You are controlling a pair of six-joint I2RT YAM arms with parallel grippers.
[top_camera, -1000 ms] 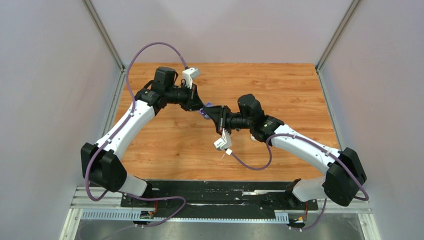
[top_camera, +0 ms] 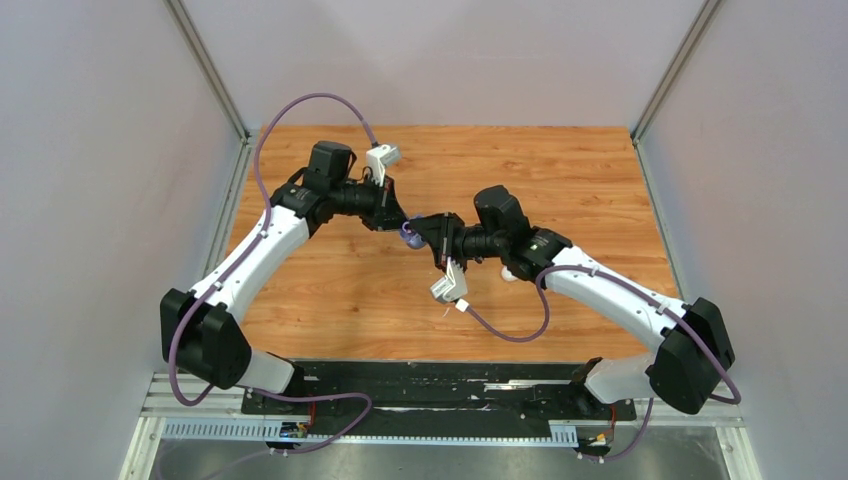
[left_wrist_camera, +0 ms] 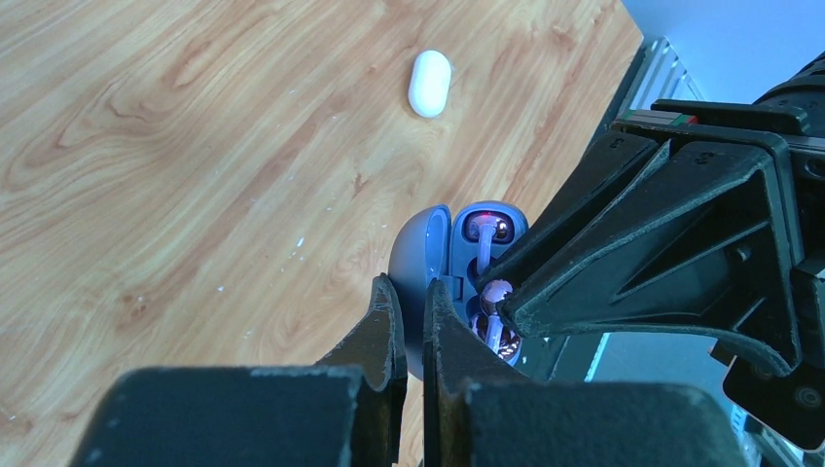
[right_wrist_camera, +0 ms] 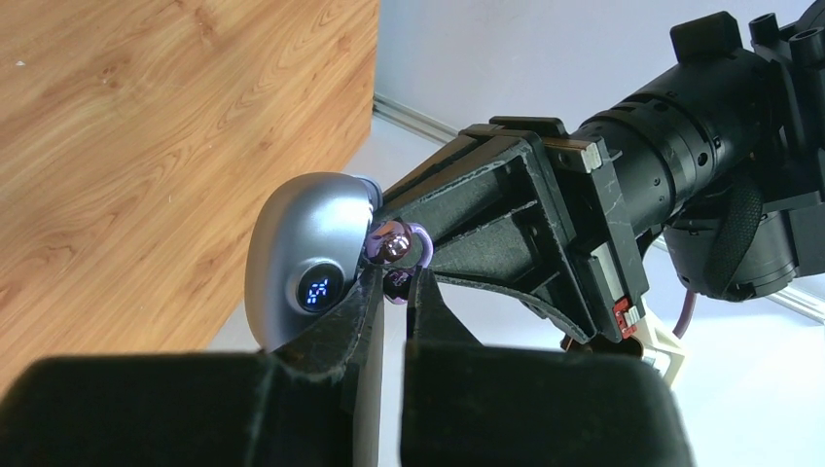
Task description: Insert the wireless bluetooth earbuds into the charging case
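The blue charging case point(left_wrist_camera: 416, 255) has its lid raised and hangs above the table, with my left gripper shut on it. One purple earbud point(left_wrist_camera: 484, 236) sits in the upper slot, a red light glowing by it. Over the lower slot is the other earbud point(left_wrist_camera: 497, 295), one rounded end above the other; whether it is fully seated I cannot tell. My right gripper is shut on this earbud at the case's open side. A lit display point(right_wrist_camera: 319, 288) shows on the case's outer shell in the right wrist view.
A white capsule-shaped object point(left_wrist_camera: 429, 84) lies on the wooden table point(top_camera: 330, 300), partly behind the right arm in the top view. Both grippers crowd closely around the case. Bare table spreads to the left and the back.
In the top view my left gripper and the case have shifted slightly toward the front edge. The right gripper has moved only a little, and both grippers remain close together.
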